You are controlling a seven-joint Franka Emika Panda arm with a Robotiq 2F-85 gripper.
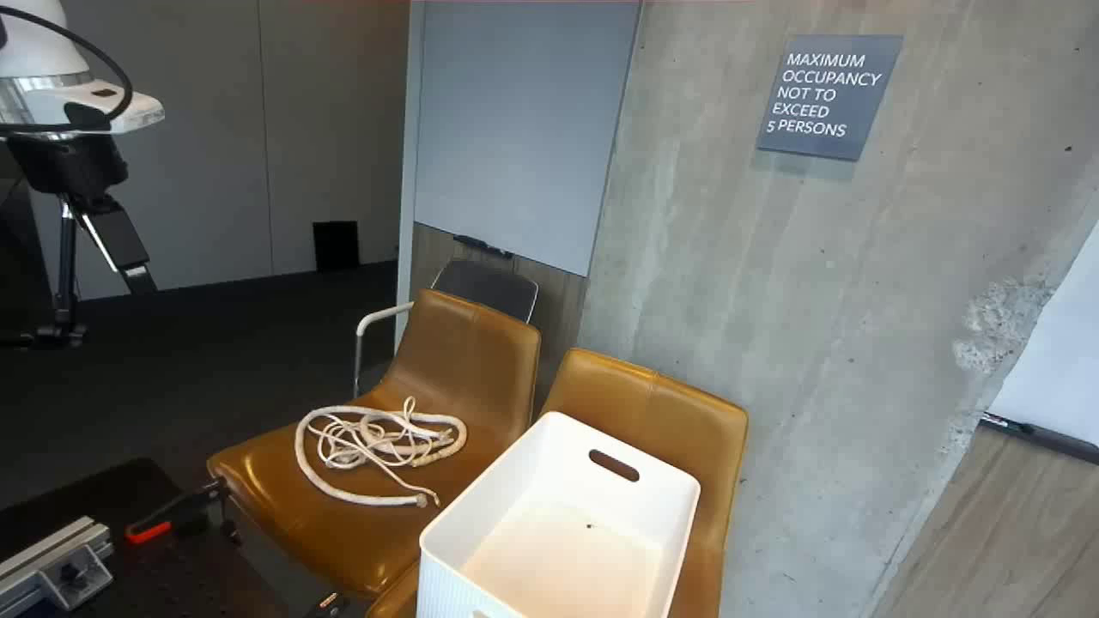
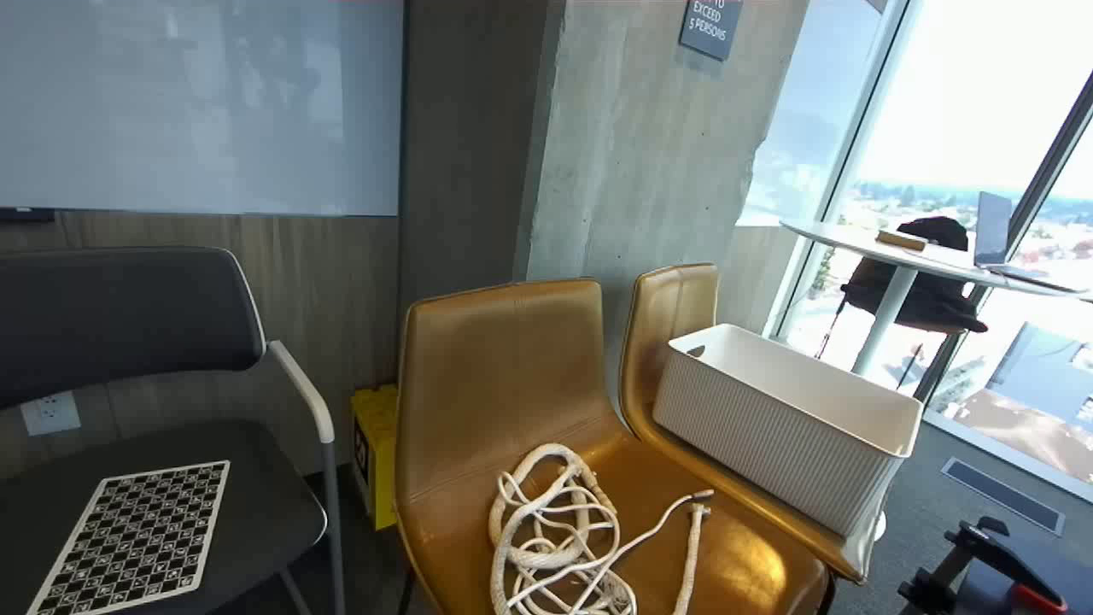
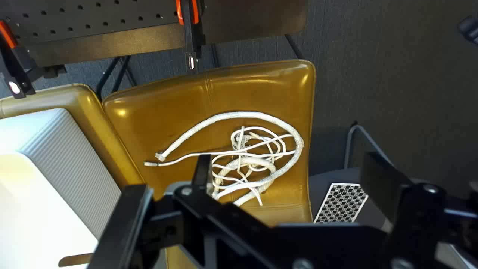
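A tangle of white rope and thinner cord (image 1: 361, 453) lies loosely coiled on the seat of a tan leather chair (image 1: 484, 350). Beside it, a white ribbed bin (image 2: 779, 430) rests on the second tan chair (image 2: 671, 307); exterior view 1 shows its floor essentially empty. My gripper (image 1: 106, 307) hangs high at the left, well away from both chairs, its two fingers spread and nothing between them. From the wrist view, the rope (image 3: 255, 116) is seen below, past the open fingers. Exterior view 2 does not include the gripper.
A dark perforated table (image 3: 112, 20) with orange-and-black clamps (image 3: 191, 40) borders the chairs. A grey armchair (image 2: 113, 318) carries a checkered board (image 2: 133, 538). Behind the tan chairs stands a concrete wall (image 1: 783, 288). Open air separates the gripper from the chairs.
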